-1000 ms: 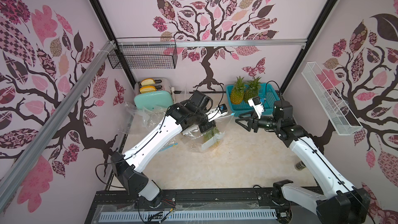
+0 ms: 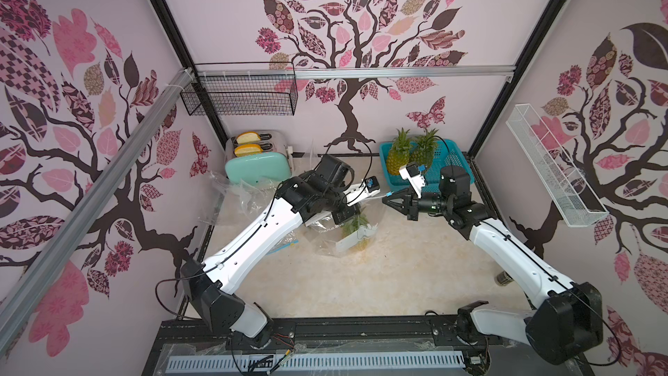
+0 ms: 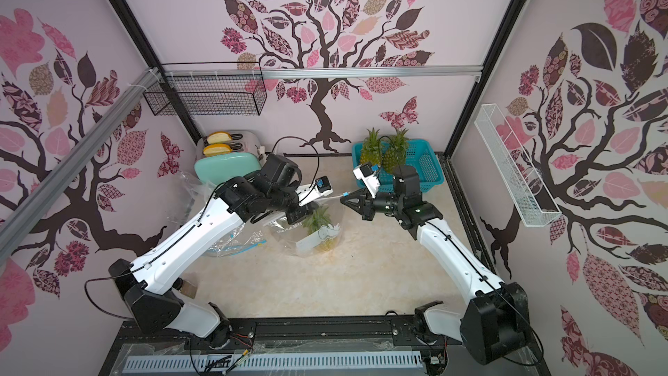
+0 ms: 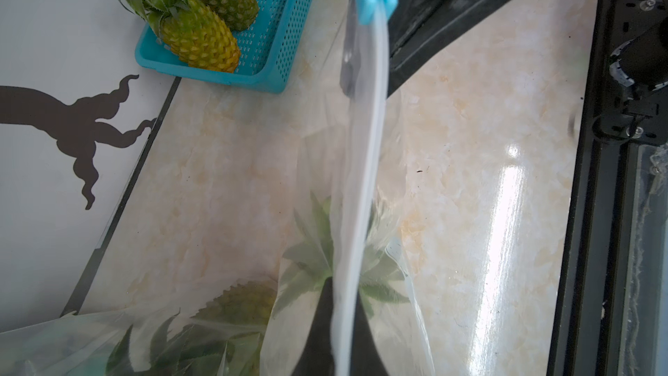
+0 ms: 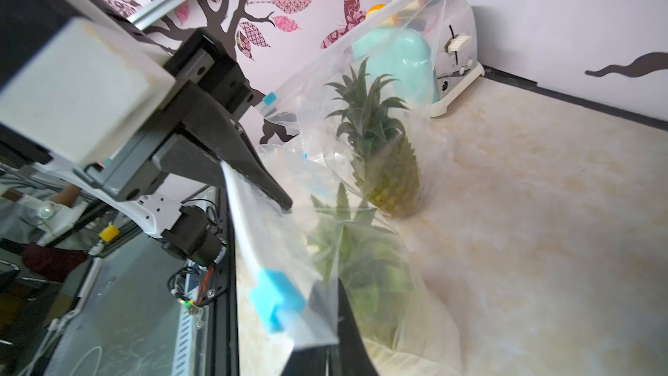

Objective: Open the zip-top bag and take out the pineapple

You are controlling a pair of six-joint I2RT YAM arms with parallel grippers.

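A clear zip top bag [image 4: 348, 153] is stretched between my two grippers, with its white zip strip on top. Inside stands a pineapple with green leaves, also seen through the plastic in the right wrist view. My left gripper is shut on the bag's upper edge. At the other end of the strip sits the blue slider [image 5: 275, 299]. My right gripper is shut, with the bag's corner by the slider at its fingertips. The top views show the bag partly behind the left arm.
A second bagged pineapple [image 5: 389, 167] stands to the left, near the mint toaster [image 2: 257, 167]. At the back right a blue basket [image 2: 455, 160] holds two unbagged pineapples. The front of the table [image 2: 389, 285] is clear.
My right gripper has moved left to the bag's end and gone from open to shut. The left arm has barely moved. The bag's right end now reaches the right gripper.
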